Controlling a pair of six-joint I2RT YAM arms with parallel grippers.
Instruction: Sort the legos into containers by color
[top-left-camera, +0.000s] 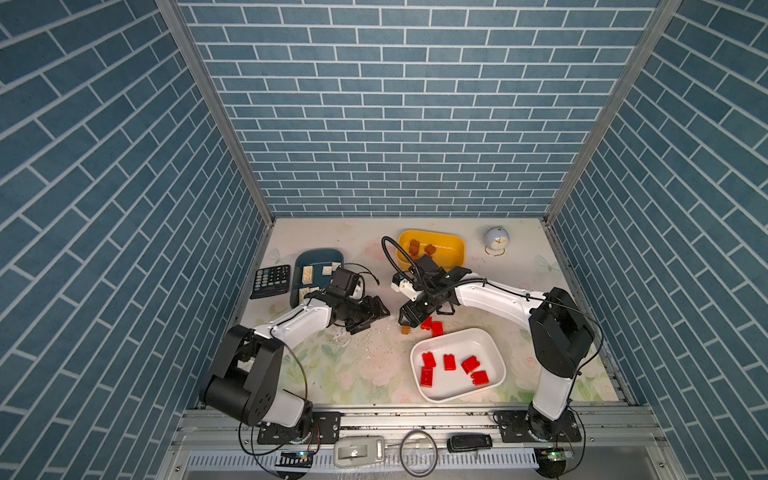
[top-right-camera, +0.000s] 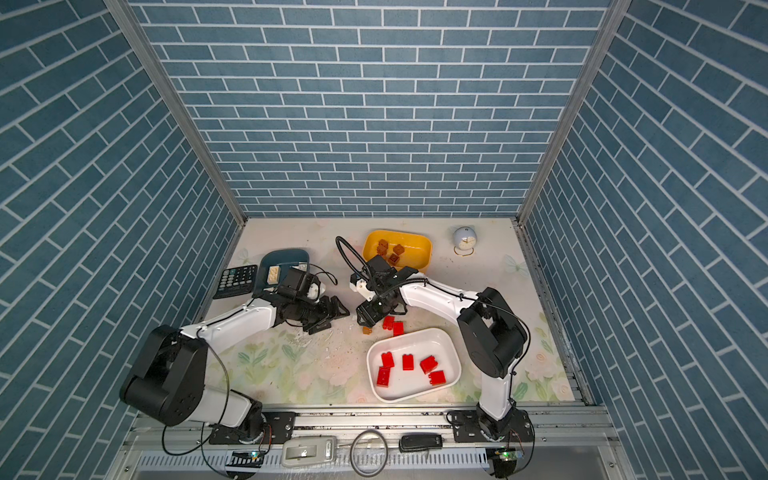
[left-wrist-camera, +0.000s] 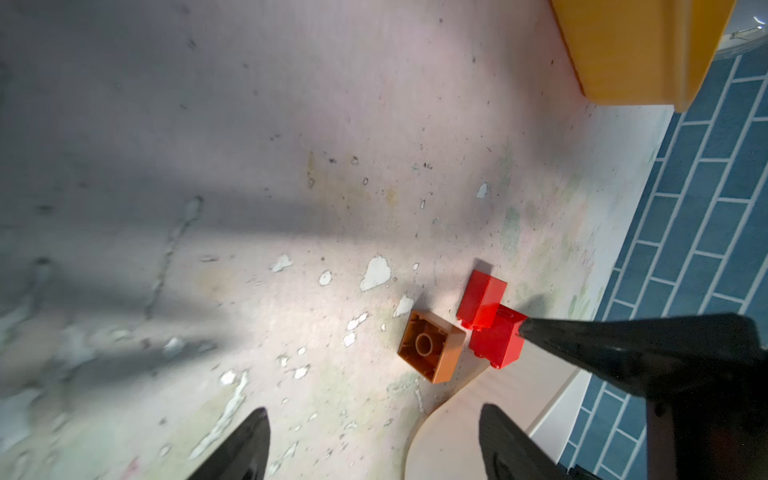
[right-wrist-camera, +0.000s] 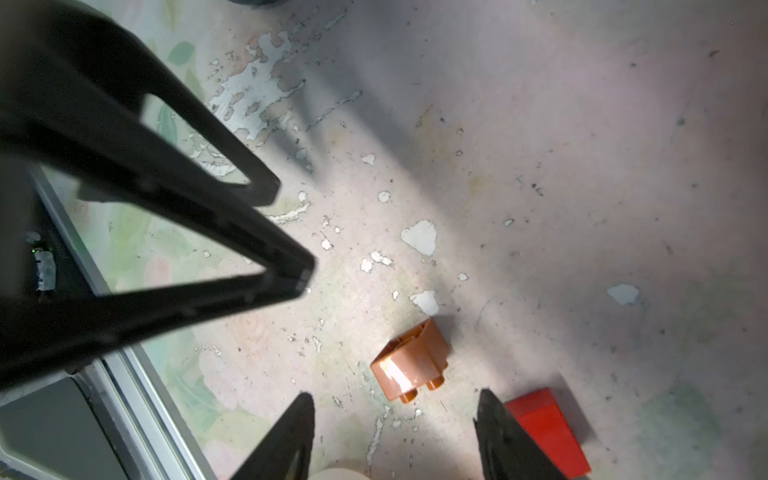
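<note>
A brown-orange brick lies on the table, tipped onto its side, with two studs showing in the right wrist view. My right gripper is open just above it; nothing is between the fingers. To the left, my left gripper also stands open and empty, low over the table. In the left wrist view the brown brick shows its hollow underside, beside two red bricks that sit close together. The white bin contains several red bricks; brown ones lie in the yellow bin.
A dark blue bin with white bricks stands at left, partly covered by the left arm. Beside it lies a calculator. A small clock is at the back right. The front left of the table is bare.
</note>
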